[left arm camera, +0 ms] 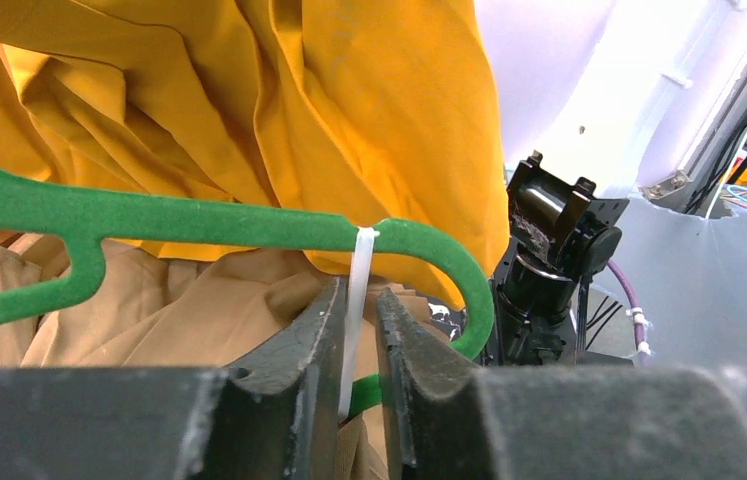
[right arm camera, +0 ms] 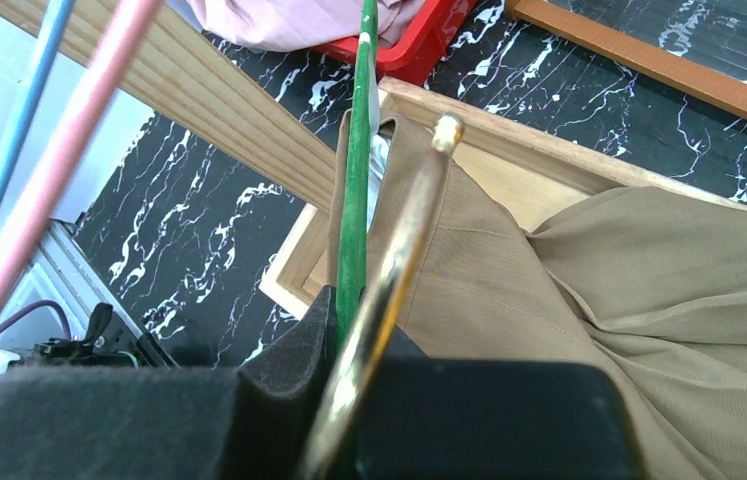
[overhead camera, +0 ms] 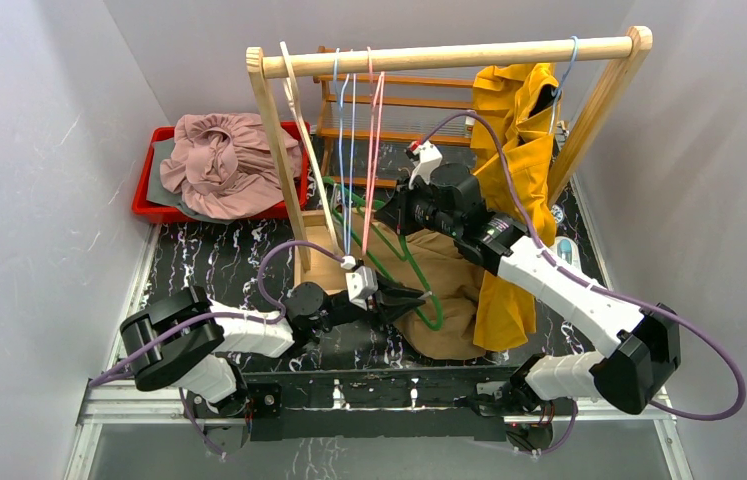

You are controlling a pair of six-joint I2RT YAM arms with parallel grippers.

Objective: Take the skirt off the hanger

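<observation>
A green hanger (overhead camera: 434, 310) lies low over the khaki skirt (overhead camera: 449, 340), below the rail. In the left wrist view, my left gripper has its fingertips close on either side of the white band at the hanger's looped end, part open. My right gripper (overhead camera: 399, 215) is shut on the hanger; in the right wrist view the green bar (right arm camera: 354, 230) runs between its fingers beside a brass rod, and the skirt (right arm camera: 509, 290) hangs by the bar's far end.
A wooden rail (overhead camera: 449, 55) carries several empty hangers and a yellow garment (overhead camera: 504, 300) at right. A wooden tray (overhead camera: 317, 275) lies under the skirt. A red bin (overhead camera: 144, 190) with clothes sits at left.
</observation>
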